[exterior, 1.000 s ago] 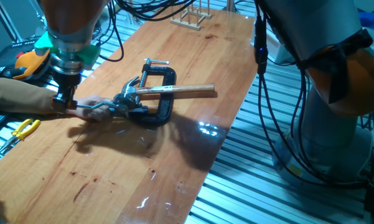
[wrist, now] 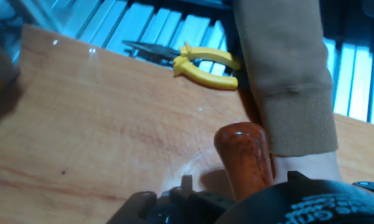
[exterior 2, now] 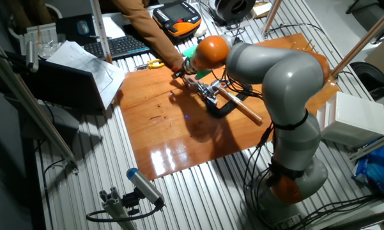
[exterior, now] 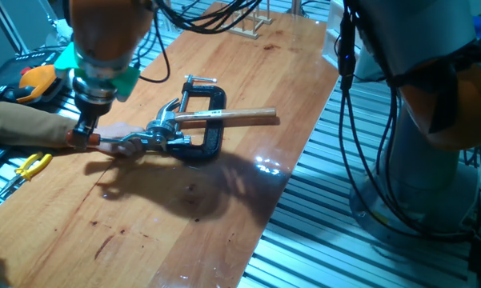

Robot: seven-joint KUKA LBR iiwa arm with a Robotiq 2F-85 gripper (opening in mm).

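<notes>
My gripper (exterior: pixel 83 131) is low over the left side of the table, at the brown handle (wrist: pixel 243 155) of a metal tool. In the wrist view this handle rises between the dark fingertips; whether they press on it cannot be made out. A person's hand (exterior: pixel 122 144) is on the tool's metal shaft, close beside my gripper. Right of the hand lies a claw hammer with a wooden handle (exterior: pixel 240 114), across a black C-clamp (exterior: pixel 216 132).
Yellow-handled pliers (wrist: pixel 205 78) lie at the table's edge beside the person's sleeve (wrist: pixel 292 81). A small wooden rack (exterior: pixel 246 28) stands at the far end. Bare wood (exterior: pixel 128 240) fills the table's near part.
My arm has swung slightly right and its gripper has tilted, leaving more of the brown handle in sight. The hammer and clamp have stayed put.
</notes>
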